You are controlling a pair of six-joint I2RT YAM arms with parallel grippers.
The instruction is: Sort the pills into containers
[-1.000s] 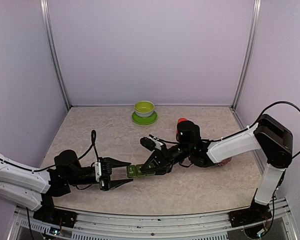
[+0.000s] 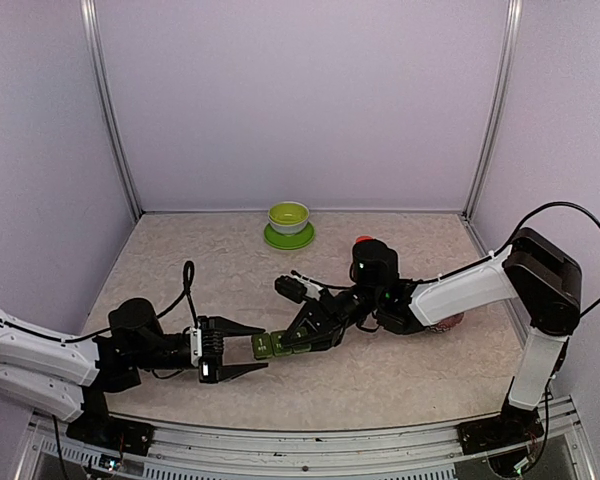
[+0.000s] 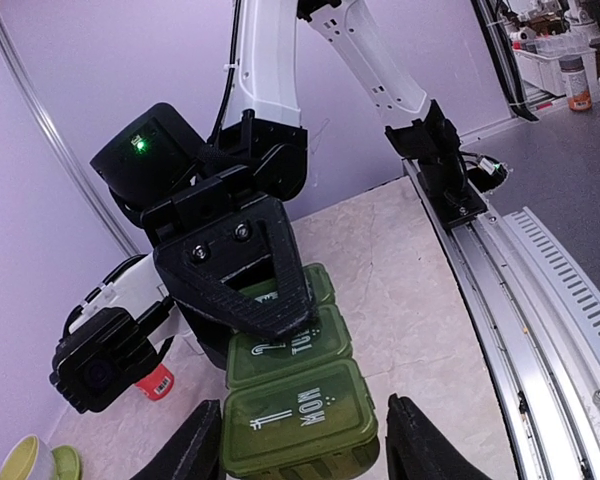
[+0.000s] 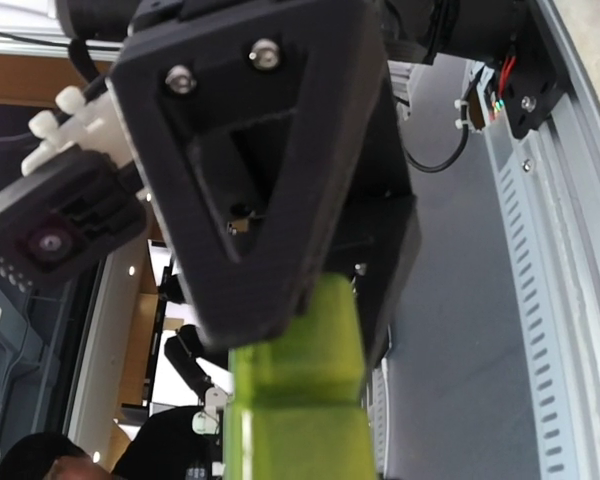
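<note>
A green pill organizer (image 2: 263, 346) (image 3: 298, 415) with lidded compartments is held between both grippers at the front centre. My left gripper (image 2: 262, 349) has its fingertips on either side of the end compartment, whose lid reads "MON" in the left wrist view. My right gripper (image 2: 302, 336) is shut on the organizer from the other side, its black fingers covering part of it. In the right wrist view the organizer (image 4: 300, 430) runs down from between the fingers. No pills can be made out.
A green bowl (image 2: 289, 214) on a green plate (image 2: 280, 240) stands at the back centre. A red object (image 3: 155, 382) is partly hidden behind the right arm. The back left and front right of the table are clear.
The right gripper and its wrist have shifted very slightly up and left in the top view. Otherwise the scene looks the same.
</note>
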